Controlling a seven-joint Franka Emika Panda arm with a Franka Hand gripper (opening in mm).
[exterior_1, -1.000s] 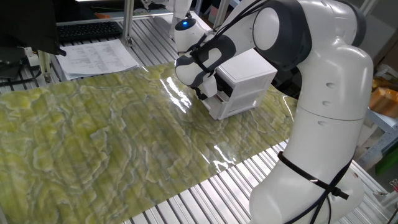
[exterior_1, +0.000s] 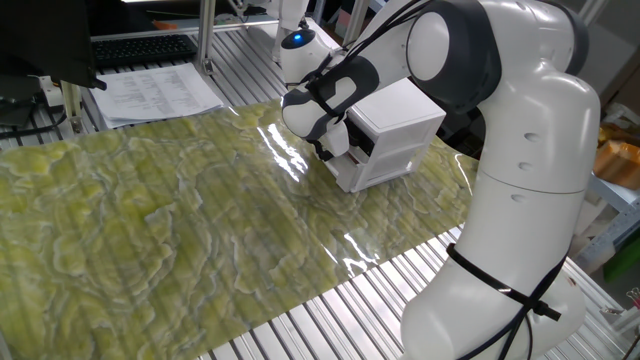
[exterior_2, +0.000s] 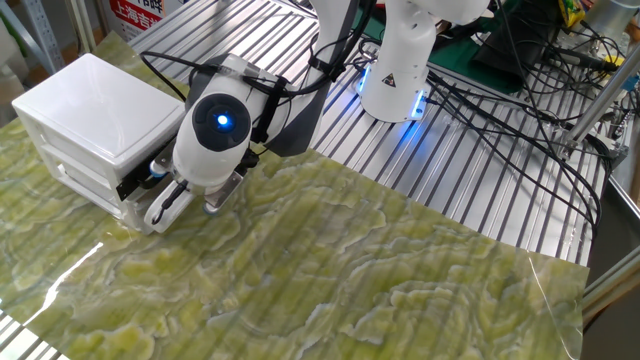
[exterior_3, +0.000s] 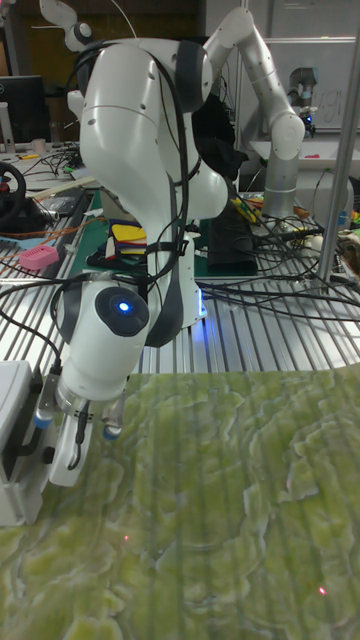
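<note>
A white drawer cabinet (exterior_1: 395, 125) stands on the green marbled sheet, its smooth top clear in exterior view 2 (exterior_2: 105, 105). Low on its front, a white drawer edge (exterior_1: 347, 180) juts out slightly. My gripper (exterior_1: 325, 152) is down close against that front, pointing downward. Seen from above, the gripper (exterior_2: 185, 200) lies beside the cabinet's front corner, with blue-marked parts on either side of the hand. The same hand (exterior_3: 77, 432) appears right of the cabinet (exterior_3: 13, 437) in exterior view 3. The fingertips stand apart, with nothing held between them.
The green sheet (exterior_2: 330, 270) is bare away from the cabinet. Papers (exterior_1: 155, 95) and a black keyboard (exterior_1: 145, 48) lie beyond it on the slatted metal table. Loose black cables (exterior_2: 520, 150) run across the slats near the arm's base (exterior_2: 395, 85).
</note>
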